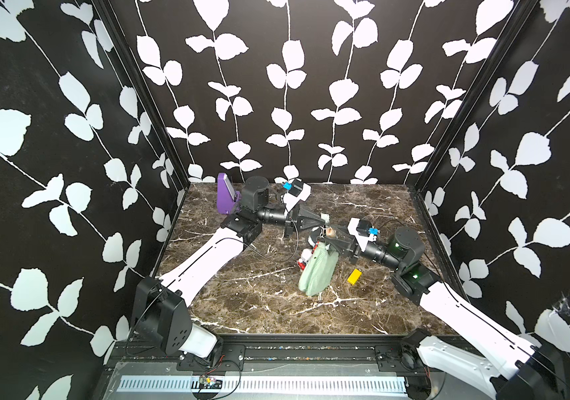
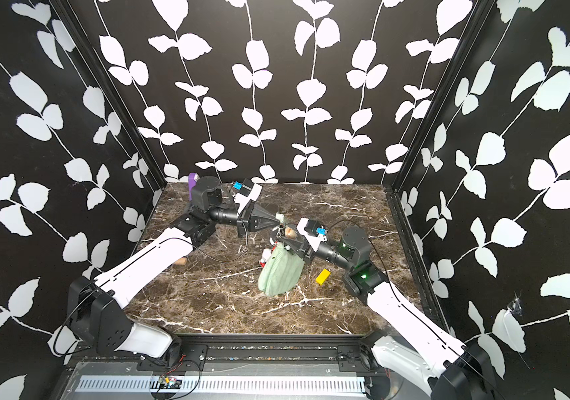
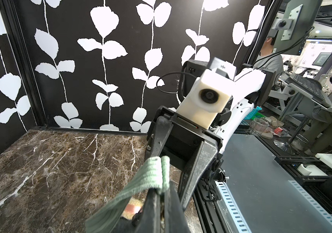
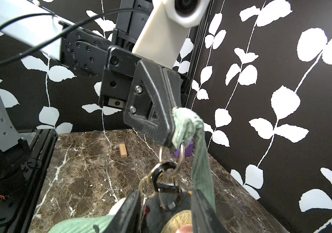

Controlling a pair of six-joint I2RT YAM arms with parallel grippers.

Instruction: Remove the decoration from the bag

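My left gripper is shut on the folded light-green strap (image 3: 154,174) of the bag (image 1: 318,270), holding it up; metal rings (image 4: 179,159) and a black clasp (image 4: 160,170) dangle beneath it. The bag hangs above the marble surface, with a decoration of dark, white, red and tan parts (image 4: 179,225) at its top and side. My right gripper is part open around the clasp and the top of the decoration, just below the left one; whether anything is between its fingertips is unclear.
A yellow block (image 1: 354,276) lies right of the bag. A wooden block (image 4: 122,150) and a purple stand (image 1: 227,194) are on the left part of the marble surface (image 2: 198,300), whose front is clear. Patterned walls enclose the back and sides.
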